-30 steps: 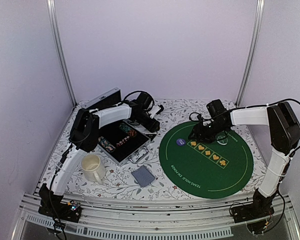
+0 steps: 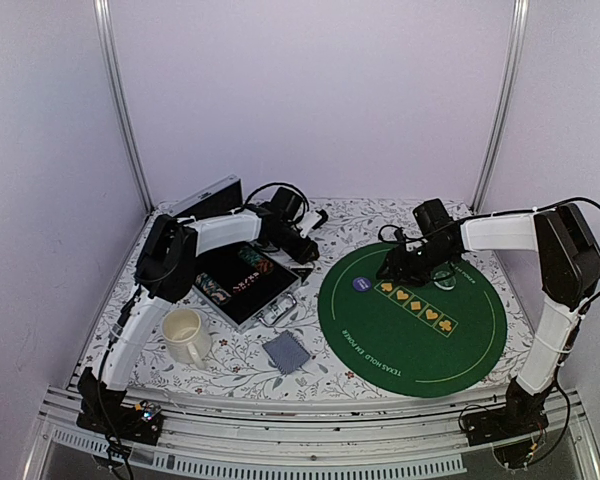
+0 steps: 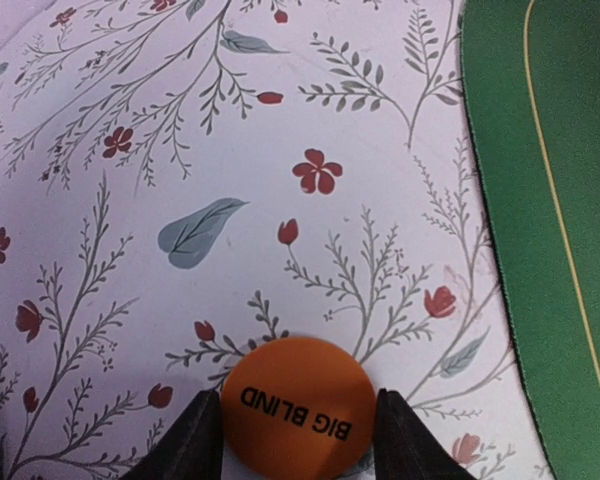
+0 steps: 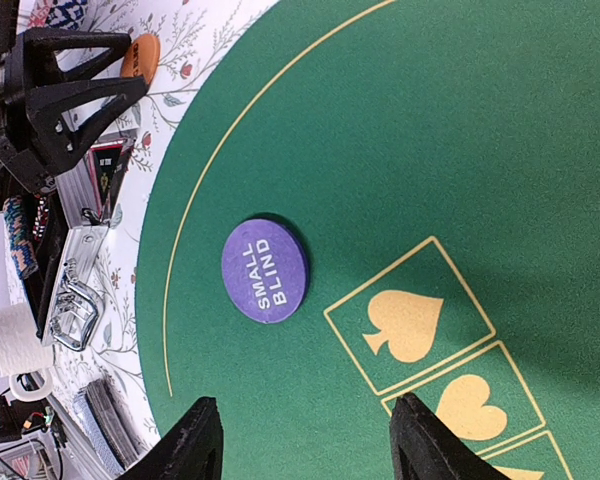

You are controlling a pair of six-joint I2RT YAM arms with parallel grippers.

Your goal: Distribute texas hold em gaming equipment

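Observation:
In the left wrist view an orange BIG BLIND disc [image 3: 298, 400] sits between the fingers of my left gripper, both fingertips against its edges. From the right wrist view the same disc [image 4: 143, 55] shows at the left gripper's tips, off the mat's left side. A purple SMALL BLIND disc [image 4: 266, 270] lies flat on the round green mat [image 2: 410, 355], left of the printed spade square. Above the mat, my right gripper is open, its fingers apart with nothing between them. The open case [image 2: 242, 318] holds chips [image 2: 212, 290] and other pieces.
A cream mug [image 2: 186, 336] stands front left. Between it and the mat lies a blue patterned card deck [image 2: 287, 352]. A round clear-looking piece [image 2: 445, 281] rests near the right arm. Most of the mat's front is bare.
Both arms look almost unmoved across the top views. The purple disc, mat, case, mug and deck stay in the same places.

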